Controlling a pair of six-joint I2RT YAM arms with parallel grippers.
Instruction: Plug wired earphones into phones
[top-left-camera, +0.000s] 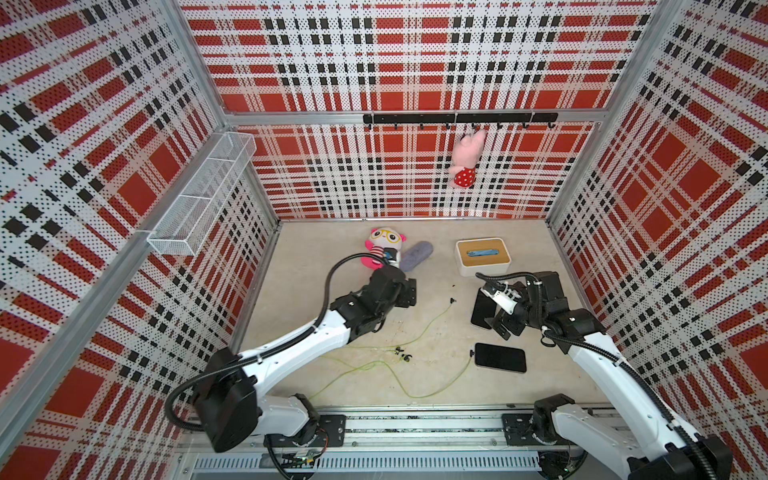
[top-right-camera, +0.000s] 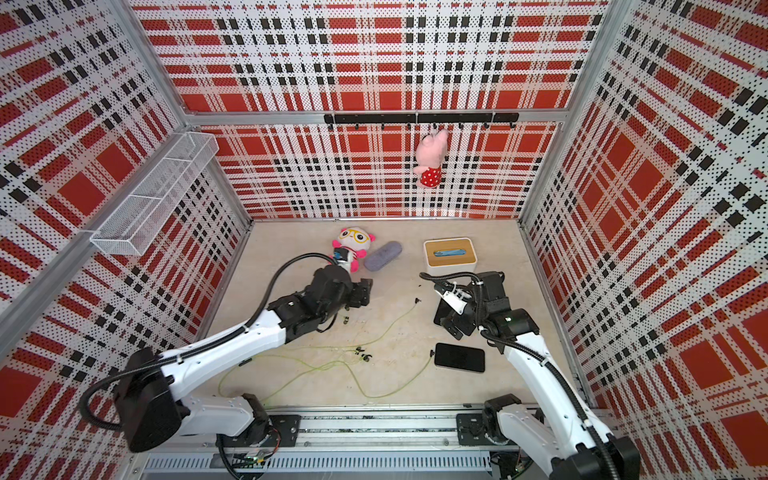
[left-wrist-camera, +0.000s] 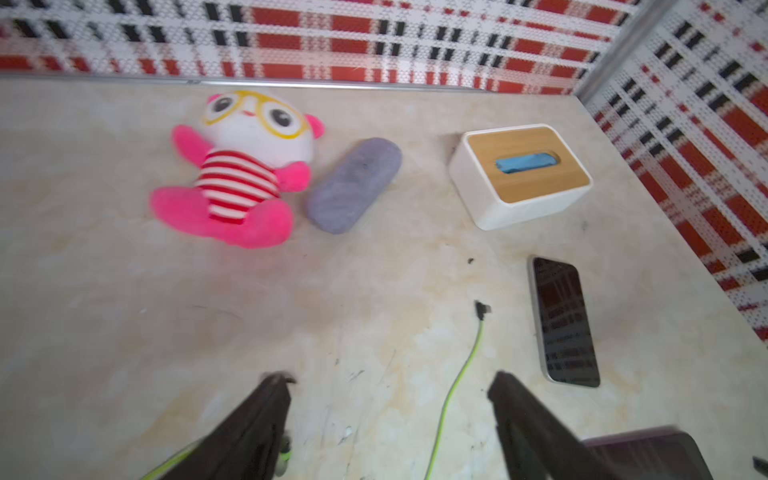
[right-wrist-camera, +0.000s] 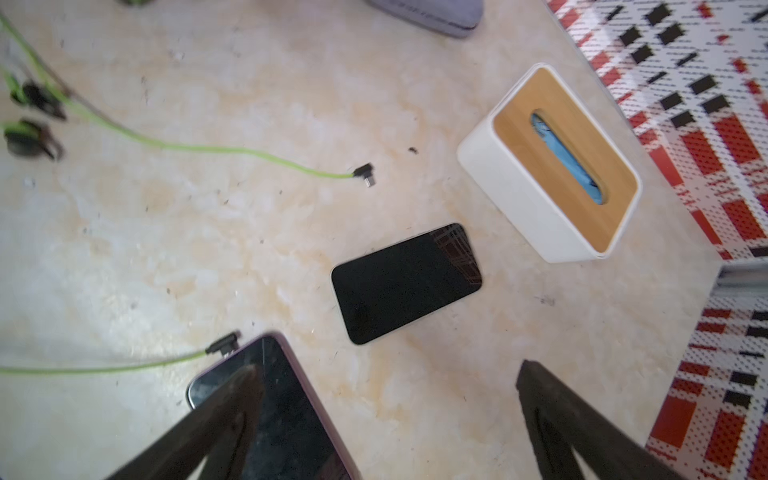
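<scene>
Two dark phones lie flat on the right side of the table: a far phone (right-wrist-camera: 406, 284) and a near phone (top-left-camera: 501, 357). One green earphone cable (right-wrist-camera: 232, 150) ends in a black angled plug (right-wrist-camera: 364, 173), lying loose well apart from the far phone. A second plug (right-wrist-camera: 224, 344) rests by the near phone's short edge; whether they touch is unclear. Black earbuds (top-left-camera: 403, 354) lie among the cables at mid-table. My left gripper is open above the table, empty. Above the phones, my right gripper is open with nothing between its fingers.
A pink-and-white plush toy (left-wrist-camera: 240, 172) and a grey pouch (left-wrist-camera: 354, 185) lie at the back. A white box with a wooden top (left-wrist-camera: 520, 176) stands back right, beyond the far phone. Bare table shows between the pouch and the cables.
</scene>
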